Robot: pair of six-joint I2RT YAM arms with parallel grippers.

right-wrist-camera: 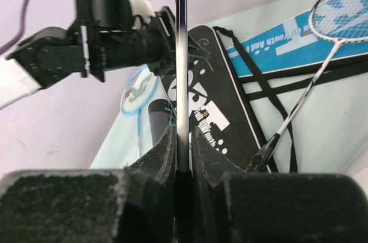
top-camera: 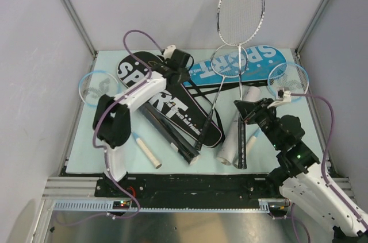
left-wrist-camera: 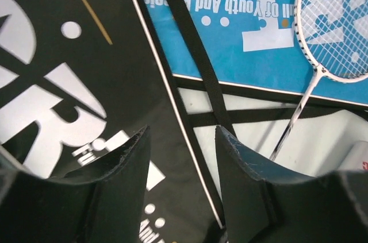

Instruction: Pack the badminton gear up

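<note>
A white-framed racket (top-camera: 240,59) stands upright over the mat, with my right gripper (top-camera: 240,108) shut on its shaft. In the right wrist view the dark shaft (right-wrist-camera: 181,53) runs up between the fingers; its head is out of that frame. The left gripper stands open above the black racket bag (left-wrist-camera: 103,139), nothing between its fingers. That bag lies slanted, partly behind the left arm in the top view. Behind it lies the blue racket bag (top-camera: 264,56), and a second white racket (top-camera: 217,98) rests across the blue bag, its handle over the black one.
Light-blue rackets lie at the left (top-camera: 90,85) and right (top-camera: 288,78) edges. A black tube (top-camera: 167,131) lies beside the black bag, and a white tube (top-camera: 229,142) lies near the right arm. Bare mat (top-camera: 109,157) shows at front left.
</note>
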